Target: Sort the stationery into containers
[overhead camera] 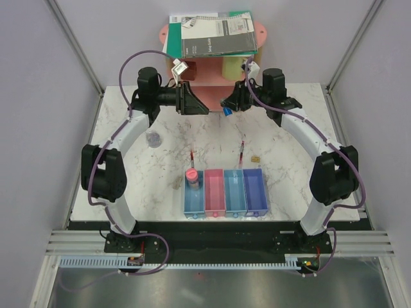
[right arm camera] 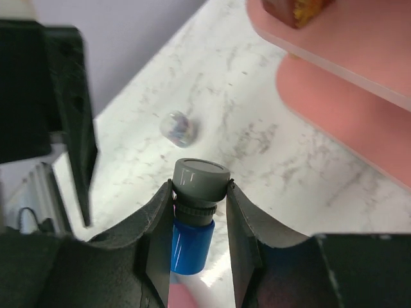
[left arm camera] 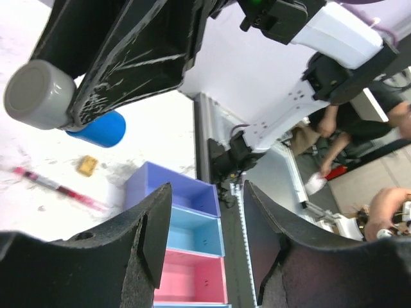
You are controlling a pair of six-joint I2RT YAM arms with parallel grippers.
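Observation:
My right gripper is shut on a bottle (right arm camera: 191,247) with a blue body and a grey end, held above the table. The same bottle's blue part (overhead camera: 227,111) shows below the fingers in the top view. To its left my left gripper stands open, apart from the bottle, with nothing between its fingers. A pink-capped bottle (overhead camera: 192,178) stands in the leftmost light-blue compartment. Beside it run a pink compartment (overhead camera: 215,192), another light-blue one (overhead camera: 236,192) and a purple-blue one (overhead camera: 255,192). Two red pens (overhead camera: 241,153) (overhead camera: 192,158) lie behind the bins.
A small tan block (overhead camera: 255,159) lies right of the pens. At the table's left is a clear round object (overhead camera: 153,138). A pink shelf (overhead camera: 215,74) at the back carries books (overhead camera: 218,38). Marble between shelf and bins is mostly clear.

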